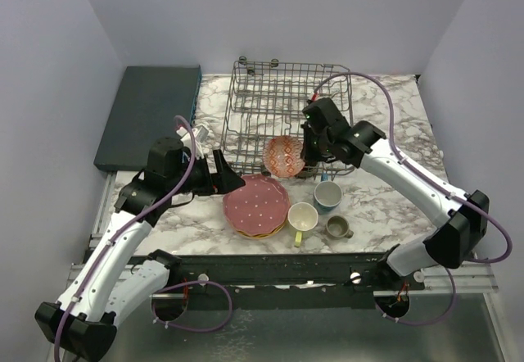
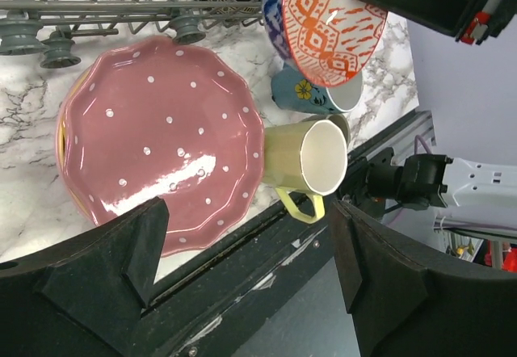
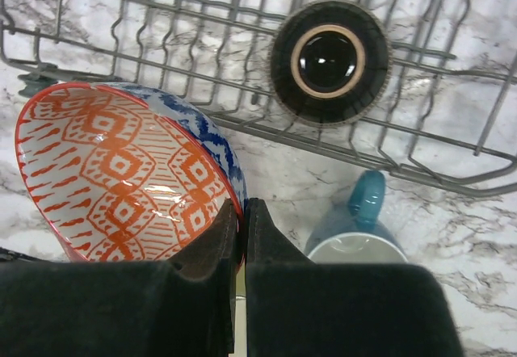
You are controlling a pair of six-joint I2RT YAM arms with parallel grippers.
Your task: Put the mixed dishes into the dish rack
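Note:
An orange-and-white patterned bowl (image 1: 284,157), blue outside, hangs tilted at the front edge of the wire dish rack (image 1: 273,100). My right gripper is shut on its rim. A dark bowl (image 3: 329,60) rests upside down in the rack, mostly hidden from above by the right arm. In front lies a pink dotted plate (image 2: 166,143) on top of a yellow-rimmed one. Beside it stand a pale green mug (image 2: 305,163), a blue mug (image 1: 327,195) and a small grey-green cup (image 1: 337,227). My left gripper (image 1: 228,173) is open and empty above the pink plate's left side.
A dark flat box (image 1: 149,119) stands left of the rack. Most of the rack behind the patterned bowl is bare. The marble table (image 1: 397,206) is clear at the right, and a dark rail (image 1: 270,269) runs along its front edge.

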